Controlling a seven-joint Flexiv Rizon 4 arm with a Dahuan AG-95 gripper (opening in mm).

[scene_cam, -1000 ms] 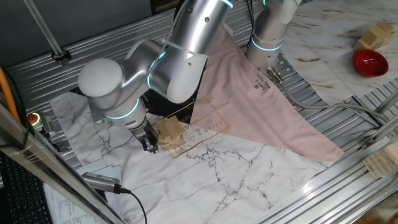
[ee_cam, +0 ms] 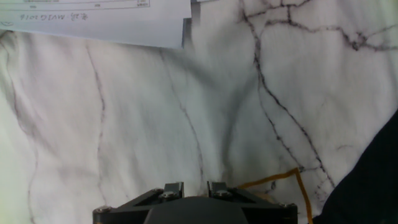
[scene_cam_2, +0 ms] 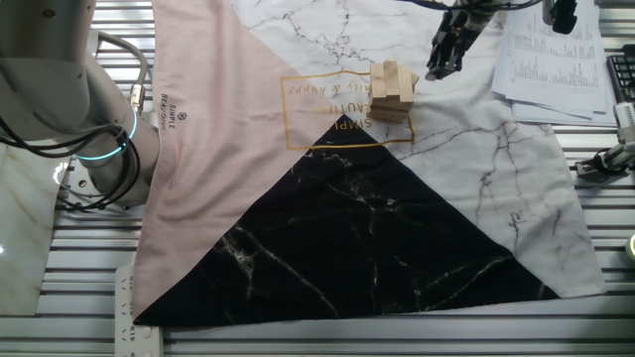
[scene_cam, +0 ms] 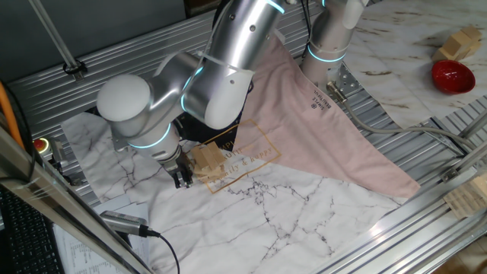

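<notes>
A stack of pale wooden blocks [scene_cam_2: 393,89] stands on the cloth, by the gold printed frame. In exterior view 1 the same wooden blocks [scene_cam: 207,161] show just right of my gripper [scene_cam: 183,181]. Seen from exterior view 2, the gripper [scene_cam_2: 444,69] hangs to the right of the blocks, apart from them. In the wrist view my gripper has a small gap between its fingertips, with mostly white marbled cloth behind it. It looks open and empty. The blocks are out of sight in the wrist view.
The cloth has pink [scene_cam_2: 213,129], black [scene_cam_2: 347,233] and white marbled parts. Papers [scene_cam_2: 548,59] lie beyond its edge. A red bowl [scene_cam: 453,77] and more wooden blocks [scene_cam: 457,46] stand on the far side table. A metal post [scene_cam: 72,202] rises at the left.
In exterior view 1 the arm's wrist and gripper have shifted very slightly. The wooden blocks and the cloth have not moved.
</notes>
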